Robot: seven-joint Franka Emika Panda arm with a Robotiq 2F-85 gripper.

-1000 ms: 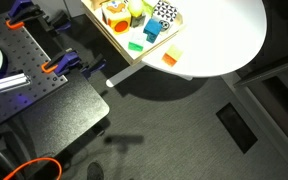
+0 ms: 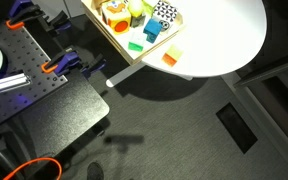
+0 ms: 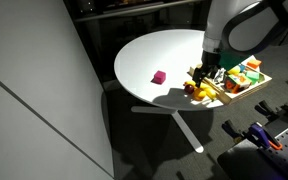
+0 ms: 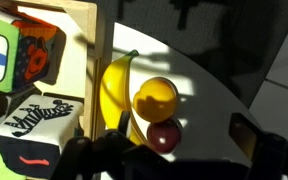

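Note:
My gripper is open, its dark fingers wide apart at the lower edge of the wrist view. In the space ahead of and between them lie an orange fruit (image 4: 155, 99) and a dark red round fruit (image 4: 164, 136), close together on the white table. A yellow banana (image 4: 115, 92) lies just left of them, along the wooden tray's (image 4: 91, 70) side. Exterior view 2 has the arm reaching down over this fruit, with the yellow and orange pieces (image 3: 202, 91) below it; the fingertips are hard to make out there. Exterior view 1 does not show the gripper.
Patterned cubes (image 4: 34, 128) and other toys fill the tray. A pink cube (image 3: 159, 77) sits apart on the white round table (image 3: 144, 55), whose left part is mostly clear. An orange cube (image 2: 172, 56) stands outside the tray. The table's edge runs close to the fruit.

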